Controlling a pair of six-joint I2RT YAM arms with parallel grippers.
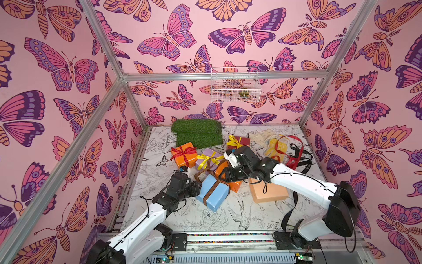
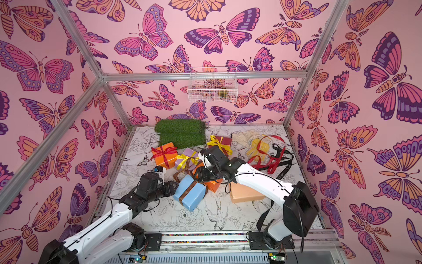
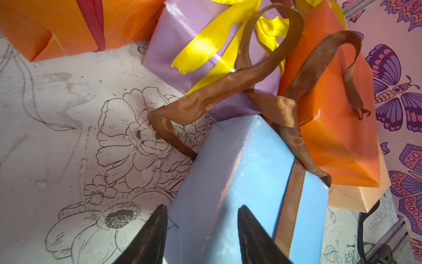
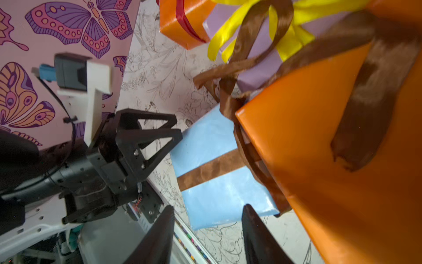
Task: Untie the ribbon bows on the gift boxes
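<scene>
A blue box (image 1: 215, 195) with a flat brown ribbon band stands at front centre. Loose brown ribbon (image 3: 303, 149) trails from it over a lavender box (image 3: 167, 52) with yellow ribbon and an orange box (image 4: 307, 162). My left gripper is at the blue box's left side; whether anything is between its fingers is unclear. My right gripper is above the front orange box and blue box, fingers apart, nothing visible between them. An orange box with red bow (image 1: 183, 154) and a maroon box with yellow bow (image 2: 222, 143) stand behind.
Green turf (image 1: 197, 132) lies at the back. A peach box (image 1: 268, 193) sits right of centre; loose red and black straps (image 2: 279, 154) lie back right. The table (image 1: 145, 184) is clear at the left. A wire basket (image 2: 212, 91) hangs on the back wall.
</scene>
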